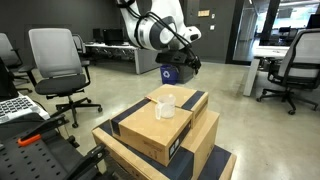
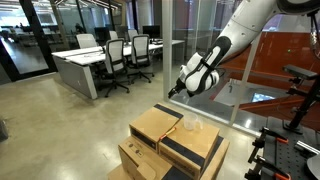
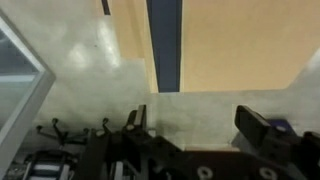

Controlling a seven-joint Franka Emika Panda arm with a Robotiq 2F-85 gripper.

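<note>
In the first exterior view a clear cup [image 1: 165, 105] stands upright on the top of a cardboard box [image 1: 150, 128] with dark tape stripes. The white arm [image 1: 160, 30] hangs beyond the boxes, with the black gripper [image 1: 179, 68] above and behind the cup. From the wrist, the gripper is open, its fingers well apart and nothing between them. Below it are a cardboard surface [image 3: 240, 45] with a dark stripe and pale floor. The cup does not show in the wrist view.
More boxes are stacked beneath and beside the cup's box. A black table [image 1: 45, 155] stands at the near left. Office chairs [image 1: 62, 70] are at the back, and the grey floor [image 2: 80, 130] has wide clear room to the left in the second exterior view.
</note>
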